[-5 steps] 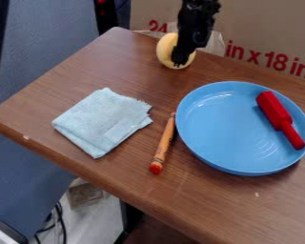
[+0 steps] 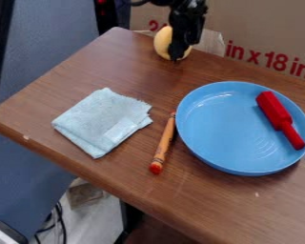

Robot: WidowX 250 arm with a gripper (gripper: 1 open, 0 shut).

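Note:
My black gripper [image 2: 183,38] reaches down from the top of the view at the back of the table, directly over a pale yellow round object [image 2: 164,43], which it partly hides. Whether its fingers are shut on that object I cannot tell. A blue plate [image 2: 228,143] sits on the right with a red cylindrical object [image 2: 280,119] lying on it. A folded light blue cloth [image 2: 99,122] lies at the left, and an orange stick with a red end [image 2: 163,147] lies between cloth and plate.
The wooden table [image 2: 85,67] has free room at the back left and front. A cardboard box [image 2: 257,38] with red print stands behind it. The table's left edge drops to the floor.
My gripper and the yellow object under it have shifted slightly up and back over the last second. The plate, cloth and stick are unchanged.

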